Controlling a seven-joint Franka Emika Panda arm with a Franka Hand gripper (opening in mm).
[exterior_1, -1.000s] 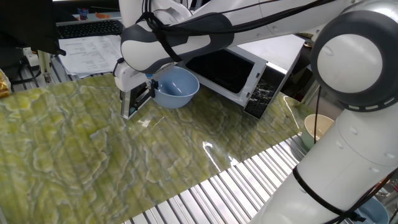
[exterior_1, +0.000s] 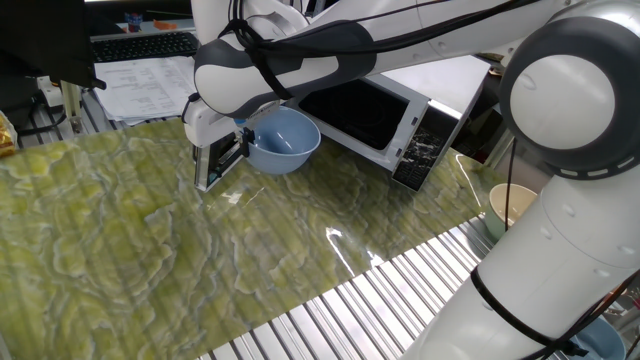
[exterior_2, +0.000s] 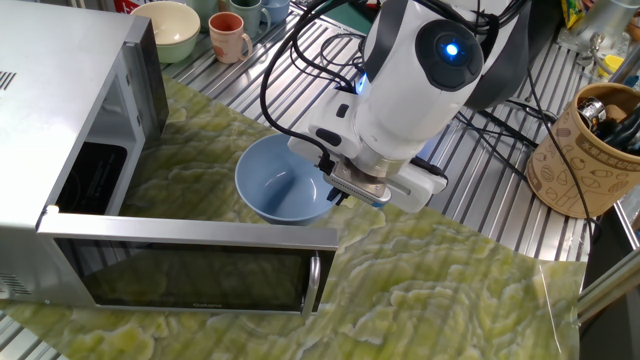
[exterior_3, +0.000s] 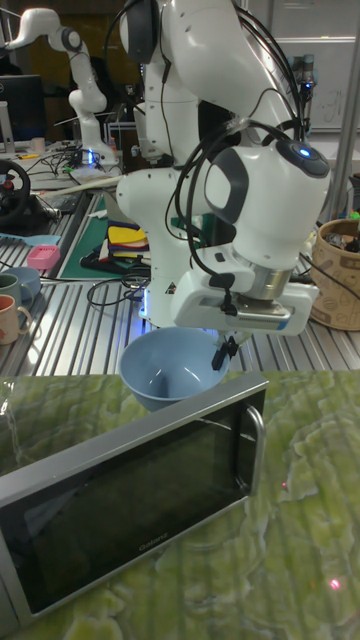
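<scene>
A light blue bowl (exterior_1: 283, 140) is in front of the microwave's opening, between the cavity and the open door. In the second exterior view the bowl (exterior_2: 283, 178) looks empty and upright. My gripper (exterior_1: 243, 143) points down at the bowl's side; its dark fingertips are right at the rim in the third exterior view, by the bowl's (exterior_3: 170, 368) right edge. How the fingers stand, and whether the rim is between them, does not show clearly. The white microwave (exterior_2: 60, 110) has its door (exterior_2: 190, 270) swung wide open. The bowl's underside is hidden.
A cream bowl (exterior_2: 170, 30) and a pink mug (exterior_2: 229, 38) stand on the slatted metal table behind the microwave. A brown utensil bucket (exterior_2: 570, 160) is at the right. Much of the green marbled mat (exterior_1: 110, 240) is clear.
</scene>
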